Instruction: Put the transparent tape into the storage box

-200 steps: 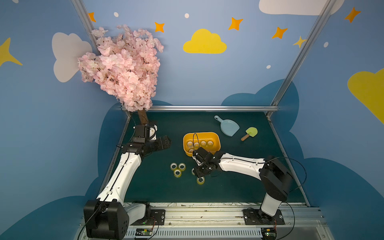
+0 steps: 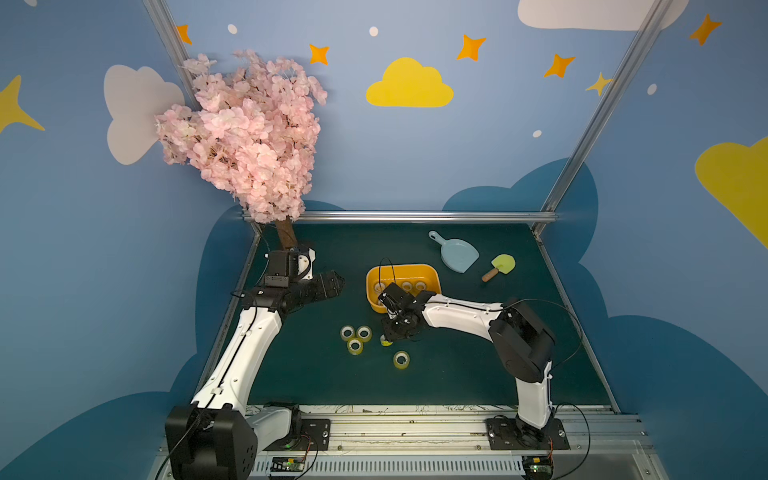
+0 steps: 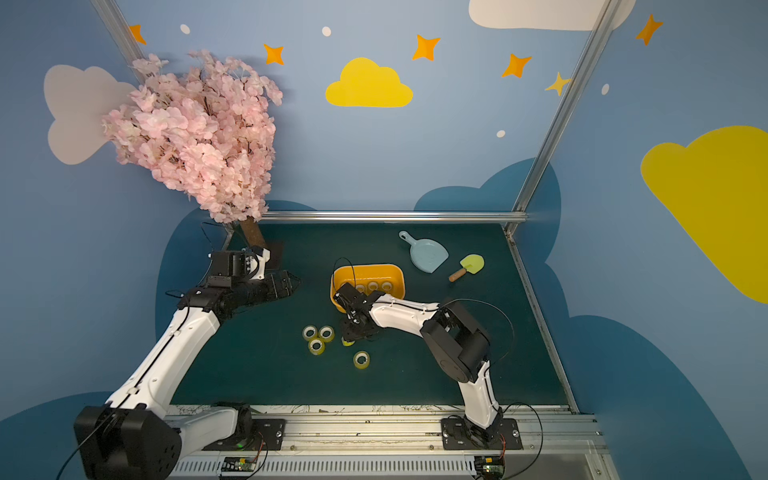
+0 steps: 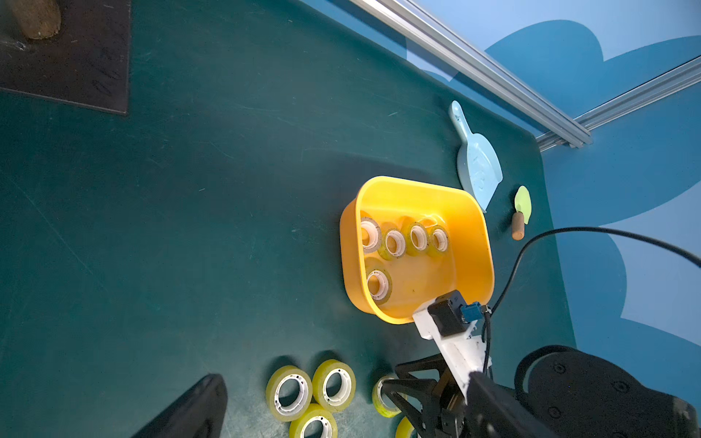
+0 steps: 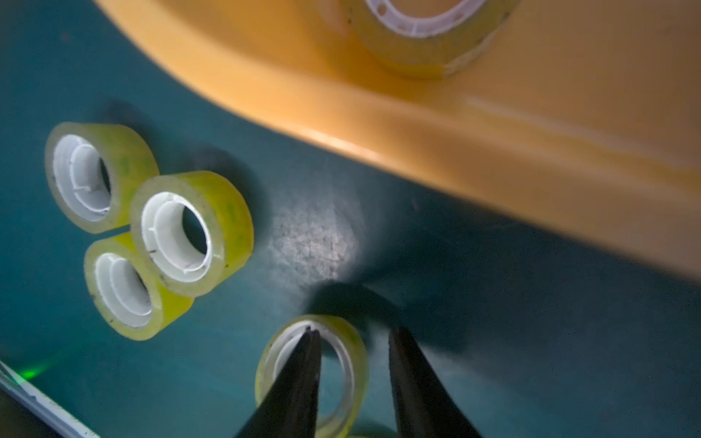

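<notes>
The yellow storage box (image 4: 467, 226) holds several tape rolls along its left and back. Outside it, three yellow tape rolls (image 5: 233, 226) lie clustered, with a single roll (image 5: 270, 365) nearer the box, under my right gripper; another roll (image 2: 401, 360) lies toward the front. The right gripper is part open, one fingertip over that single roll's ring, the other just outside it; nothing is seen held. My left gripper (image 2: 334, 285) hangs left of the box; in its wrist view the blurred fingertips stand wide apart at the bottom, empty.
A blue dustpan (image 2: 457, 254) and a small green shovel (image 2: 502, 264) lie at the back right. A blossom tree (image 2: 240, 136) stands at back left. The floor left of the box is clear.
My right gripper has moved toward the back and slightly left, sinking over the single roll beside the box. The left arm has barely moved.
</notes>
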